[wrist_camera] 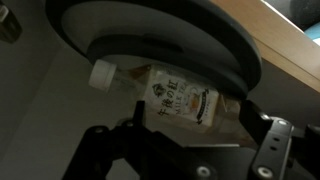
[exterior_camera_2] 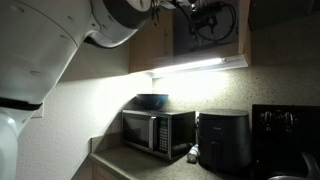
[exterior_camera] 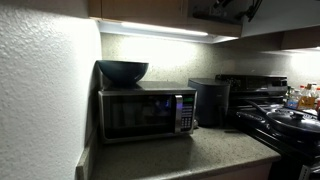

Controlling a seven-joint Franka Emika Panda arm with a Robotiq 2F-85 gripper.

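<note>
A clear bottle with a white cap (wrist_camera: 102,75) and a pale printed label (wrist_camera: 182,98) lies across the middle of the wrist view. Dark curved ware (wrist_camera: 170,48), perhaps a pan or lid, arches over it. My gripper appears open in front of the bottle, its fingers (wrist_camera: 272,150) spread wide at the lower edge. Whether either finger touches the bottle cannot be made out. In exterior view 2 the gripper (exterior_camera_2: 210,20) is up at the open upper cabinet (exterior_camera_2: 152,45), and the white arm (exterior_camera_2: 45,50) reaches in from the left.
Below the cabinet, a microwave (exterior_camera: 140,115) stands on the counter (exterior_camera: 215,152) with a dark bowl (exterior_camera: 122,72) on top. A black appliance (exterior_camera_2: 224,138) is beside it. A covered pan (exterior_camera: 295,122) sits on the stove at the right. Free counter lies in front.
</note>
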